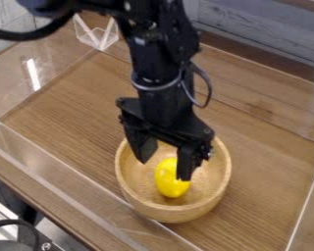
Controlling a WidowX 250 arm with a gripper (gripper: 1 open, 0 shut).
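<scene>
My black gripper [168, 147] hangs open over a tan round bowl [173, 208], its fingertips reaching down inside the rim. A yellow egg-shaped object [173, 182] lies in the bowl just below and between the fingers, its top partly behind the nearer finger. I cannot tell whether the fingers touch it.
The wooden table [68, 127] is mostly clear around the bowl. A clear plastic item [97, 29] stands at the back left, and a pale wall runs along the back right. Dark cables lie at the lower left corner.
</scene>
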